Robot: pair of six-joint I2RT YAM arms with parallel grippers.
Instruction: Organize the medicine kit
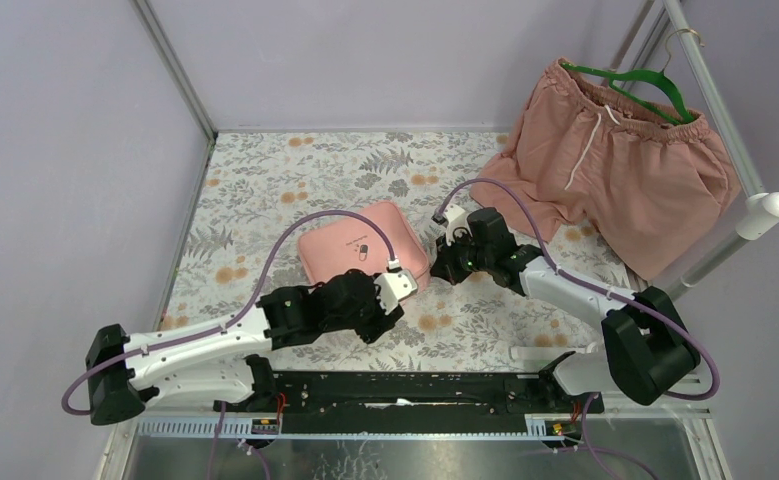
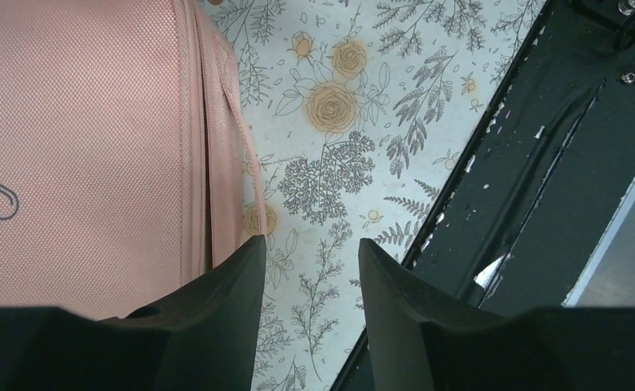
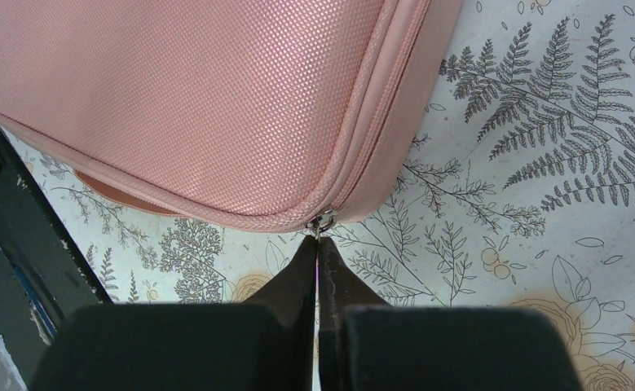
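Note:
A pink zippered medicine kit (image 1: 350,250) lies closed on the floral surface, a little left of centre in the top view. My right gripper is shut at its front corner, with the small metal zipper pull (image 3: 323,220) at its fingertips. My left gripper stands open above the floral surface, beside the kit's pink side (image 2: 220,147), with nothing between its fingers.
Pink shorts (image 1: 625,170) hang on a green hanger (image 1: 655,85) at the right. Clear floral surface (image 1: 265,170) lies behind the kit. A black rail (image 1: 395,390) runs along the front edge.

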